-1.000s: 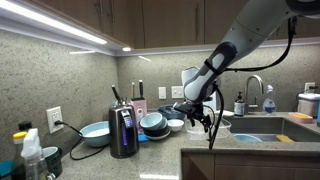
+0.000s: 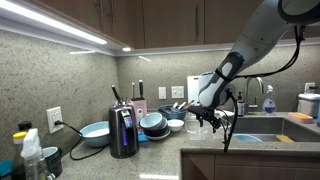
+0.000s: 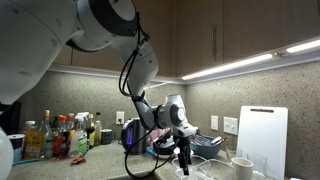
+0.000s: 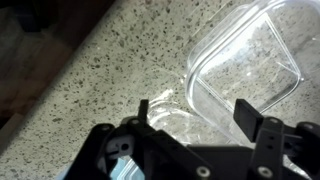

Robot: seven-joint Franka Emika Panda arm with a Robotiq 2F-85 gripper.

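Note:
My gripper stands open in the wrist view, its two dark fingers apart with nothing held between them. A clear plastic container [image 4: 213, 60] with a rounded rim lies below and to the upper right, its near wall passing under the gap. Another clear, round-edged piece [image 4: 178, 122] shows beneath the fingers, partly hidden by the gripper. From the first exterior view, the gripper [image 2: 213, 126] points down over the counter left of the sink, near the clear containers [image 2: 199, 134]. In the second exterior view, clear plastic [image 3: 207, 169] sits beside the gripper [image 3: 184, 168].
A black-and-steel kettle [image 2: 124, 132], stacked bowls [image 2: 154, 122] and a light-blue bowl [image 2: 96, 133] stand to the left. The sink [image 2: 265, 127] lies right of the gripper. Bottles [image 3: 45, 135] crowd the far counter. Speckled counter [image 2: 160, 155] is bare in front.
Over the last second my arm and gripper have shifted to the right in the first exterior view, toward the sink. The bowls and kettle have stayed put.

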